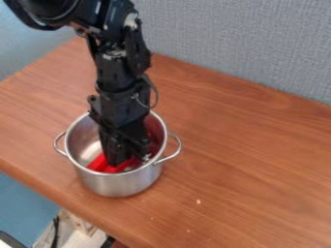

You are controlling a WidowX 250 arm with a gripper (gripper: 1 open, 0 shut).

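Note:
A steel pot [110,183] with two side handles stands on the wooden table near its left edge. Inside it lies a red object [106,164], partly hidden by my black gripper [130,155], which reaches down into the pot from above. The fingertips are hard to make out against the red object and the pot's interior; I cannot see whether anything is between them.
The bare tabletop [253,160] is clear to the right and behind. A grey wall runs along the back. The table's edge drops off at the lower left, close to the pot.

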